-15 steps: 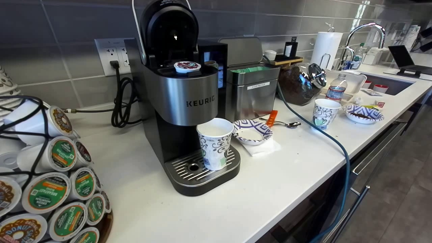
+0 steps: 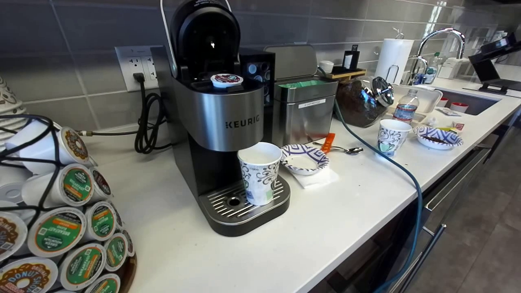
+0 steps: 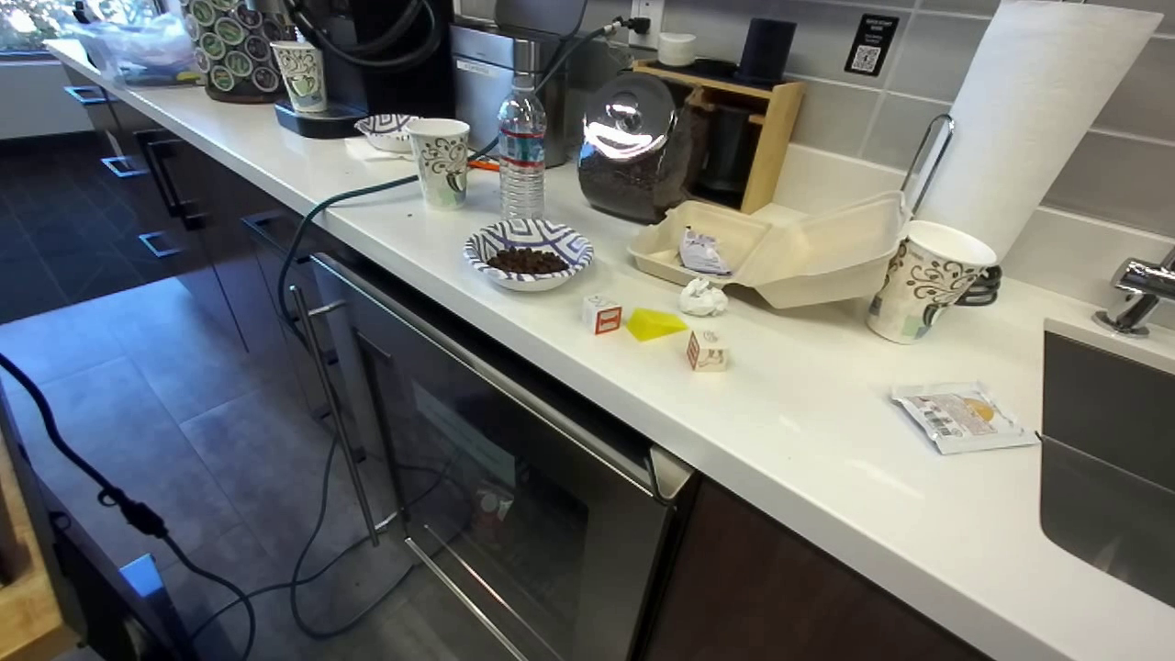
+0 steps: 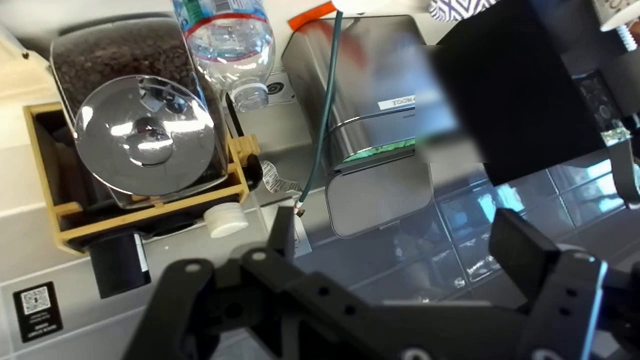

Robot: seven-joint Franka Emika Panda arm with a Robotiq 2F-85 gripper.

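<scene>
In the wrist view my gripper stands open, its dark fingers (image 4: 520,240) wide apart with nothing between them. It looks down over the back of the counter, by the metal compost bin (image 4: 360,72) and tiled wall. The Keurig coffee maker (image 2: 224,114) has its lid up, and a coffee pod (image 2: 226,80) rests at its open top. On the drip tray (image 2: 229,217) a patterned paper cup (image 2: 259,176) stands upright, partly under the brewing head. I cannot make out the gripper in either exterior view.
A pod rack (image 2: 73,234) stands left of the machine. Rightward are a patterned bowl (image 2: 305,160), a second paper cup (image 2: 392,136), a water bottle (image 3: 522,149) and a bean jar (image 3: 630,149). A green cable (image 2: 390,168) crosses the counter. Bare counter lies before the machine.
A dark shape at the upper right of exterior view 1 has come further in, over the laptop. Reflections on the black box behind the coffee maker differ. The counter objects have not moved.
</scene>
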